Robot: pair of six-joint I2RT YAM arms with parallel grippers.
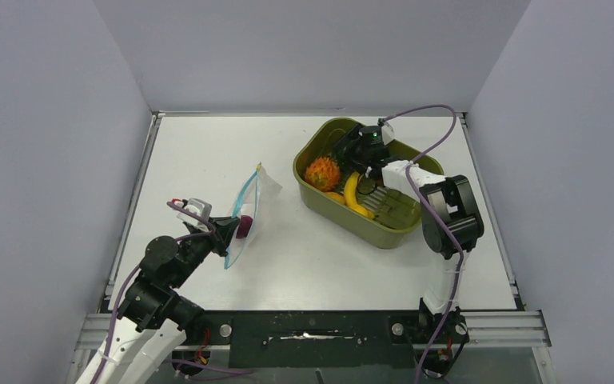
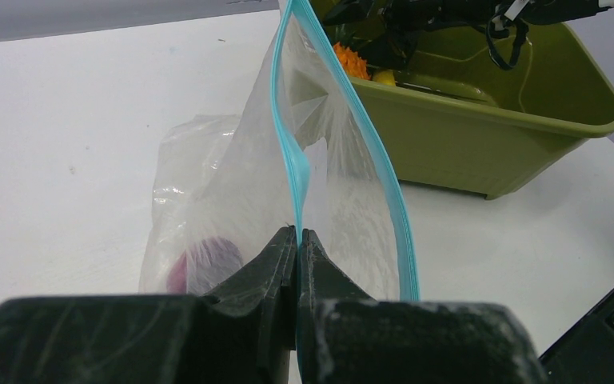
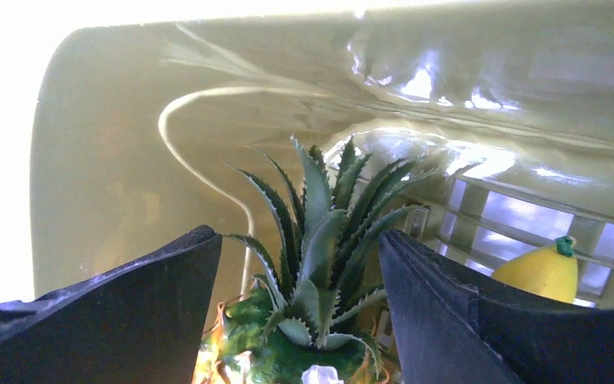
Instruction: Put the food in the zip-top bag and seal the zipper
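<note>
My left gripper is shut on the blue zipper edge of the clear zip top bag [image 2: 344,192], which stands partly open with a dark red item [image 1: 245,226] inside. My right gripper is open inside the green bin [image 1: 344,214], its fingers on either side of the spiky leaves of a pineapple [image 3: 320,240]. In the right wrist view a yellow fruit [image 3: 537,274] lies to the right. The top view shows the orange spiky pineapple [image 1: 320,174] and a banana [image 1: 356,194] in the bin.
The bin fills the back right of the white table. The table is clear to the left of the bag and in front of the bin. Grey walls stand at the sides and back.
</note>
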